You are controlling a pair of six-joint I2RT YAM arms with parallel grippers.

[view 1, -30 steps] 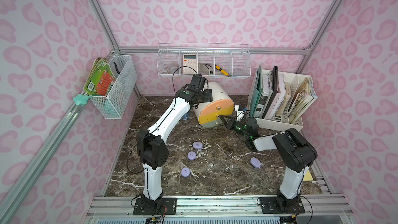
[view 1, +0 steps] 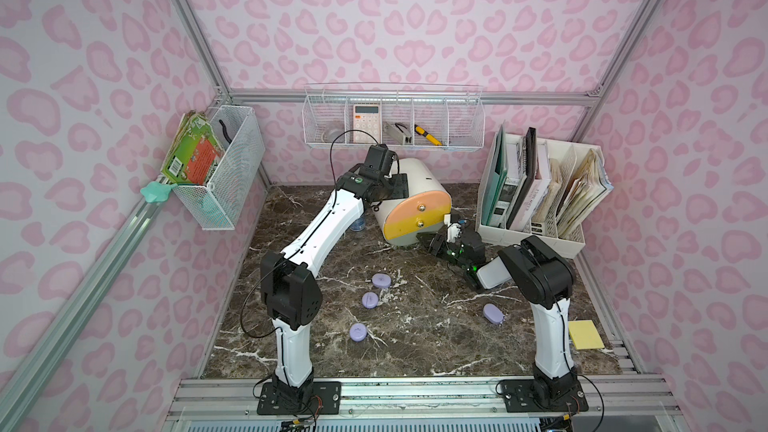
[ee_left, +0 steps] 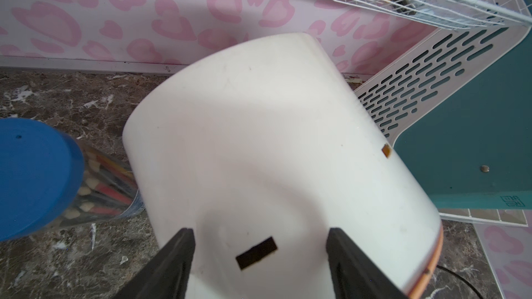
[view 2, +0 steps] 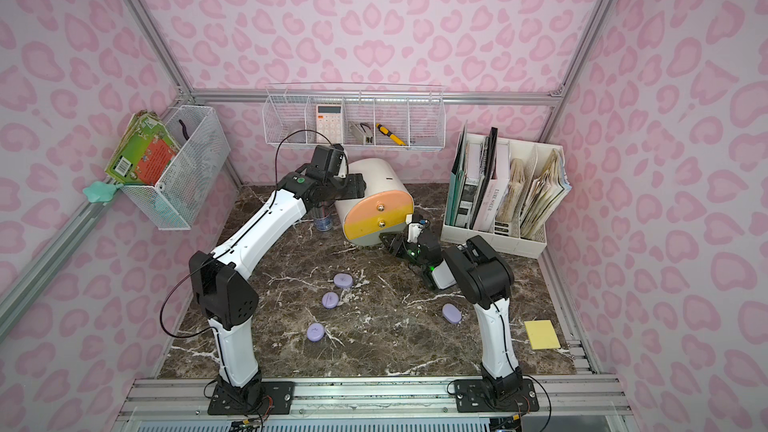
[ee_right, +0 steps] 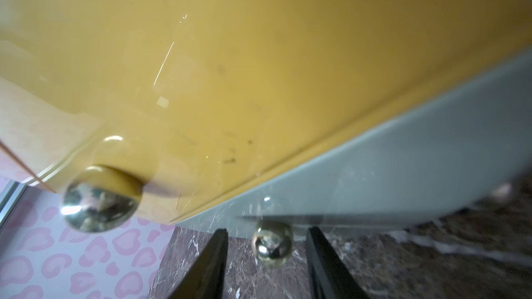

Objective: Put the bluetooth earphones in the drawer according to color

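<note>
A white drawer unit (view 1: 415, 173) stands at the back middle, its front having an orange (view 1: 412, 205), a yellow (view 1: 424, 218) and a grey part (view 1: 402, 240). My left gripper is open over the unit's white top, holding nothing. At the lowest, grey drawer, my open right gripper has its fingers on either side of a round metal knob (ee_right: 272, 241), apart from it. Purple round earphone cases lie on the table: three (view 1: 381, 281) left of centre, one more (view 1: 493, 313) at the right.
Left of the unit stands a blue-lidded jar (ee_left: 33, 177). A white file rack (view 1: 524, 237) is at the back right, and a wire basket (view 1: 456, 116) hangs on the back wall. The front middle of the table is clear.
My right gripper has moved down from around the yellow drawer's knob to the grey drawer's, its arm swinging left. My left arm has barely shifted. The drawers look unchanged.
</note>
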